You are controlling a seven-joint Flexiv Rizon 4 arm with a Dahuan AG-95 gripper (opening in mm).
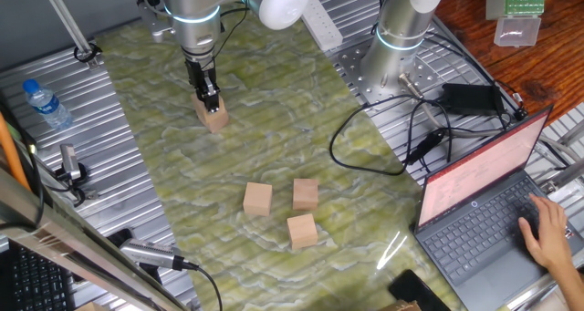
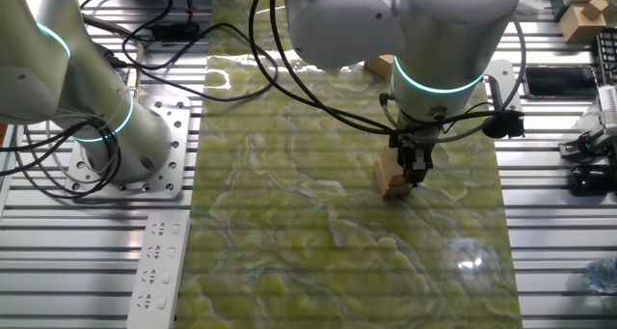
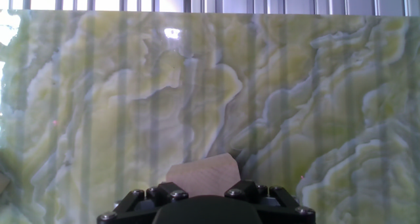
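A light wooden block (image 1: 212, 121) rests on the green marbled mat, right under my gripper (image 1: 213, 108), which points down at its top. From the second exterior view, the block (image 2: 388, 178) shows partly behind the black fingers, with a seam-like line low on it; whether it is one block or two stacked is unclear. In the wrist view a slanted block face (image 3: 205, 174) appears just beyond the fingertips, which stand apart. Whether they press on the wood is hidden. Three more wooden blocks stand apart in the middle of the mat: one left (image 1: 258, 199), one right (image 1: 305, 193), one nearer (image 1: 302, 231).
A laptop (image 1: 484, 220) with a person's hand (image 1: 546, 233) on it lies at the right edge, near a looped black cable (image 1: 339, 133). A power strip (image 2: 158, 271) borders the mat. A water bottle (image 1: 47, 104) stands off to the left. Much of the mat is bare.
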